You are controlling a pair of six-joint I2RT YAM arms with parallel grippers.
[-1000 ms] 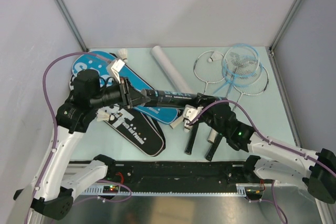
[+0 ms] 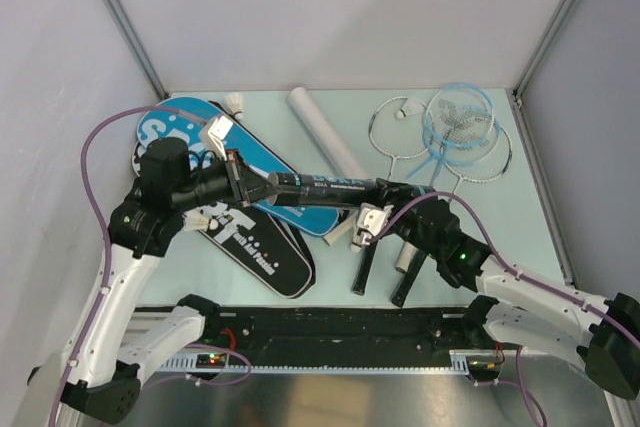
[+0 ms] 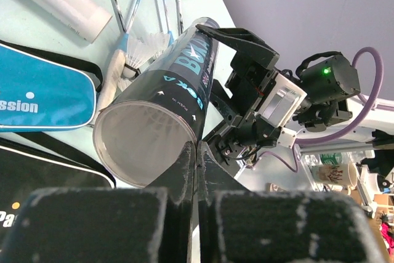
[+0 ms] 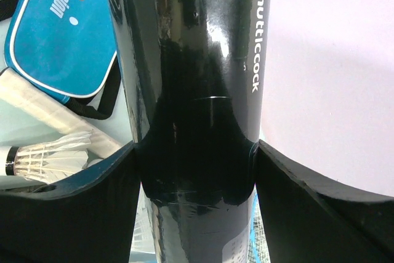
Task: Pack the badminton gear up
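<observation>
A black shuttlecock tube (image 2: 325, 190) hangs nearly level above the table, my right gripper (image 2: 385, 194) shut around its right end. In the right wrist view its dark glossy wall (image 4: 197, 78) sits between both fingers. Facing the left arm is the tube's open mouth (image 3: 143, 143), and it looks empty as far as I can see inside. My left gripper is shut, tips at the edge of that mouth; nothing shows between them. Below lie a blue racket bag (image 2: 305, 215) and a black one (image 2: 262, 252).
Rackets, including a blue one (image 2: 440, 147), lie at the right with handles (image 2: 365, 267) toward the front. A long white roll (image 2: 322, 129) rests mid-table. Loose shuttlecocks include one (image 2: 234, 104) at the back and another (image 2: 411, 107) by the rackets.
My left arm shifted slightly. The tube's left end moved little, and the right gripper has kept hold of it. The gear on the table is unchanged.
</observation>
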